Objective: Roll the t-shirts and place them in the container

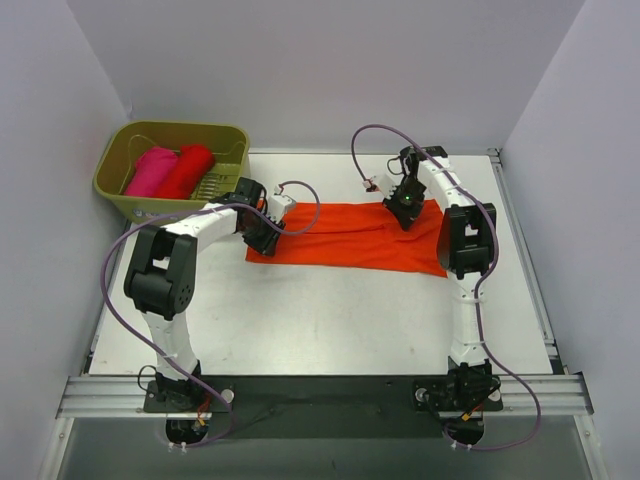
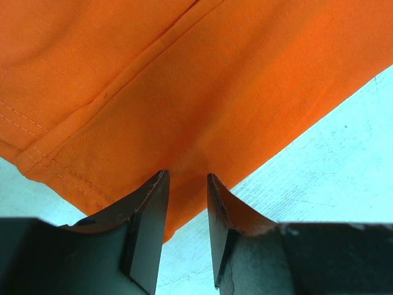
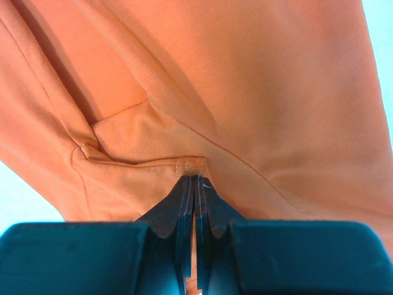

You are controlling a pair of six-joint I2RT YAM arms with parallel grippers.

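An orange t-shirt (image 1: 350,250) lies spread across the back of the white table, its upper part folded over in a long strip. My left gripper hangs over the shirt's left end, part open, with a gap between its fingertips and the hem and lower edge beneath them. My right gripper is shut on the right part of the shirt, at a short folded seam; whether cloth is caught between its tips I cannot tell. In the top view both wrists hide parts of the shirt.
A green basket (image 1: 136,133) at the back left holds a pink roll (image 1: 150,170) and a red roll (image 1: 184,174). The front of the table (image 1: 330,330) is bare. Walls stand at the back and both sides.
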